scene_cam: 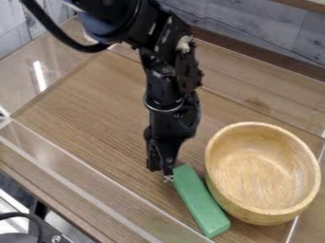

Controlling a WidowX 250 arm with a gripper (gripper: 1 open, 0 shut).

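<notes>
The black gripper (166, 169) points down at the wooden table, just left of the upper end of a green block (200, 202). Its fingertips look close together and low by the tabletop, with nothing visible between them. The green block lies lengthwise toward the front, beside a light tan wooden bowl (260, 171) on the right.
The wooden table (83, 114) is clear to the left and behind the arm. A grey plank wall runs along the back. A black cable curves at the bottom left corner, past the table's front edge.
</notes>
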